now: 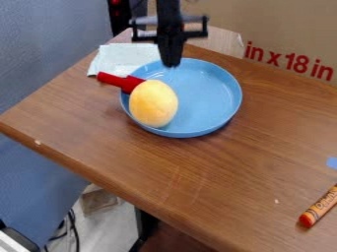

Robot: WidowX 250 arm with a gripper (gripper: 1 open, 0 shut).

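Note:
The black gripper [168, 47] is in the upper middle of the view, blurred, above the back of the blue plate [206, 98]; its fingers' state is unclear. A yellow rounded object [154, 104] lies on the plate's left part, with a red handle-like piece [112, 79] reaching out over the rim to the upper left.
A white cloth [121, 55] lies behind the plate at left. An orange crayon-like stick [320, 205] lies at the right front. The wooden table [184, 187] is otherwise clear in front. A cardboard box [277, 49] stands at the back.

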